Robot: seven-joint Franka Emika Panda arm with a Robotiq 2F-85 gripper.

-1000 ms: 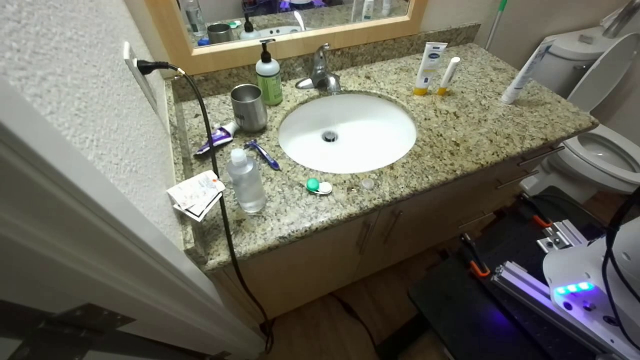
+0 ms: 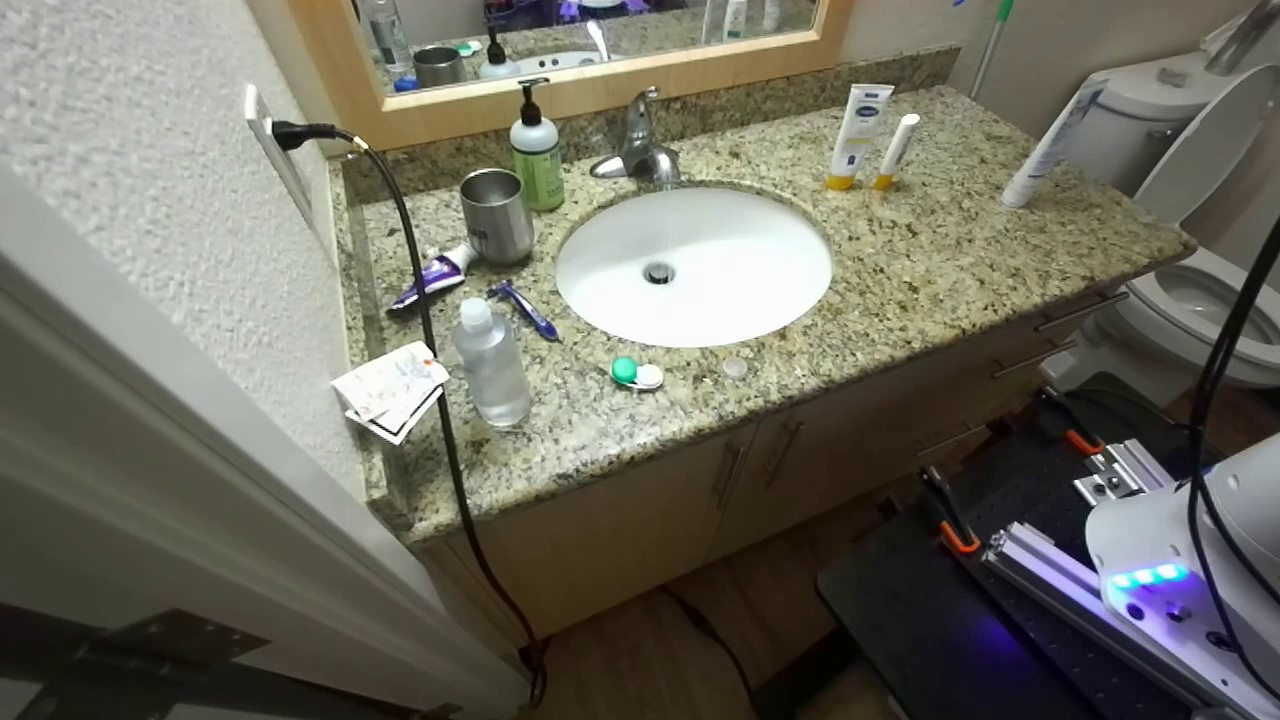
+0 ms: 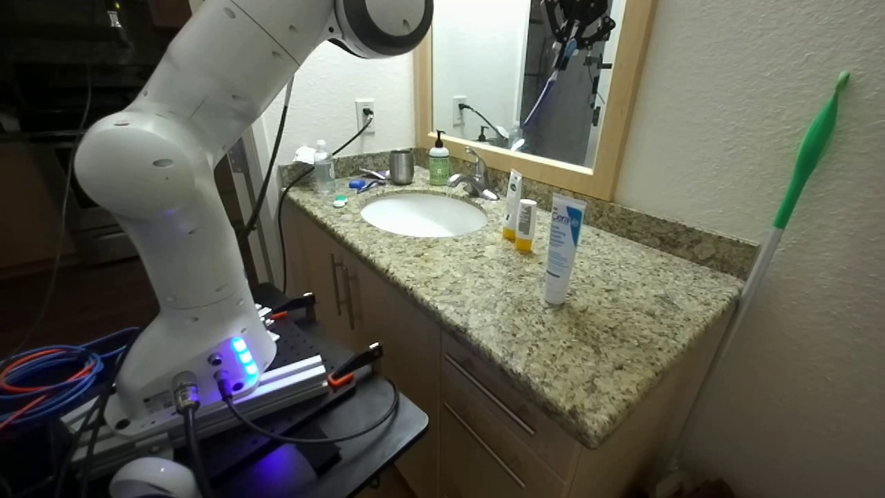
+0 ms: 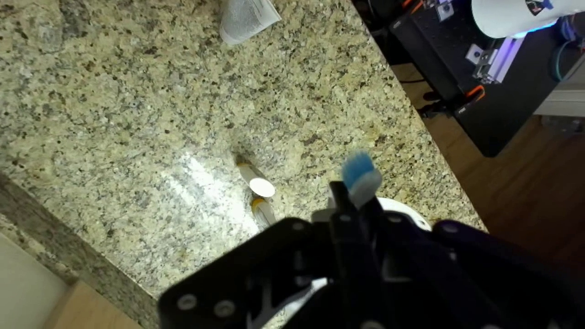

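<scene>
In the wrist view my gripper is shut on a toothbrush, whose blue-and-white bristled head (image 4: 359,174) sticks out past the fingertips. The rest of the handle is hidden behind the dark fingers in that view. Exterior view 2 catches the gripper only in the mirror (image 3: 489,83), high up, with a blue-and-white handle slanting down from it. The brush hangs in the air above the counter. Below stands a steel cup (image 2: 497,218) beside the white sink (image 2: 696,282); its inside cannot be made out fully.
A soap bottle (image 2: 537,156), a clear bottle (image 2: 492,366), a purple toothpaste tube (image 2: 428,282) and a razor (image 2: 528,312) crowd the counter's left end. Upright tubes (image 3: 564,249) stand on the right. A black cord (image 2: 444,408) crosses the left edge. The right front counter is clear.
The black cables by the arm's base have shifted left in exterior view 1. Objects on the counter have stayed put.
</scene>
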